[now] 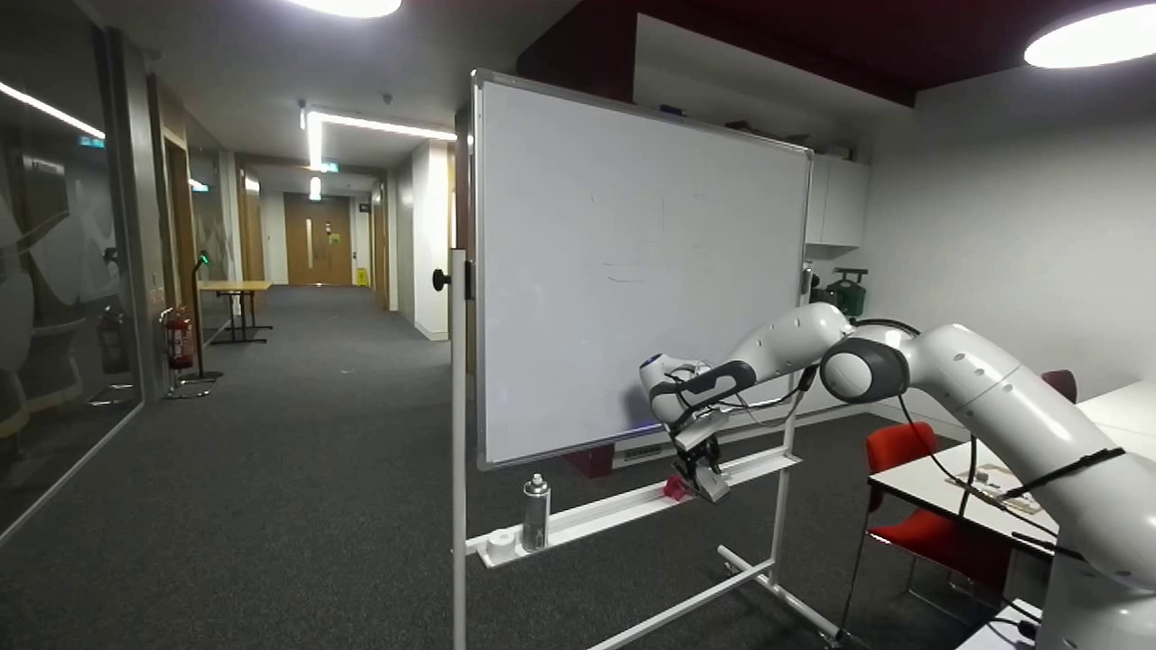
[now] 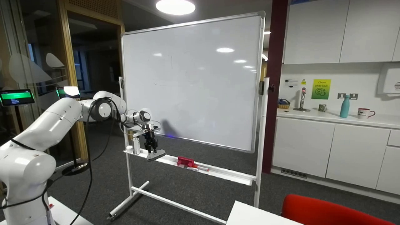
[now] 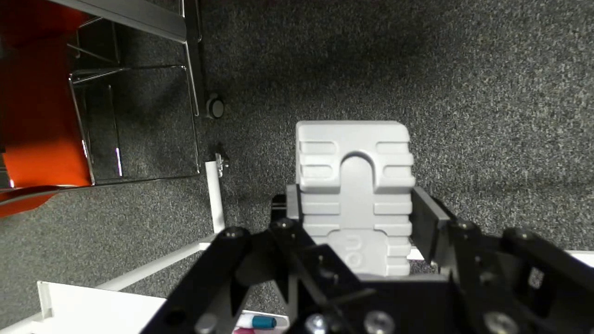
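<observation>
My gripper is shut on a grey whiteboard eraser [image 3: 356,167], which has ridged sides and a raised arch on its face. One finger [image 3: 429,222] presses each side of it. In exterior view 2 the eraser [image 2: 156,155] hangs tilted below the fingers, in front of the board's tray. Behind and above stands the whiteboard [image 2: 195,82], mostly clean, with a few faint dark strokes [image 1: 625,280] near its middle. The eraser is apart from the board's surface, below its lower edge. Whether it touches the tray cannot be told.
The white tray [image 2: 225,175] bears a red holder [image 2: 186,161], markers [image 2: 202,168], a spray can [image 1: 536,513] and a white roll [image 1: 500,543]. A red chair [image 1: 902,444] and white table [image 2: 258,213] stand nearby. Open floor lies left of the board in exterior view 1.
</observation>
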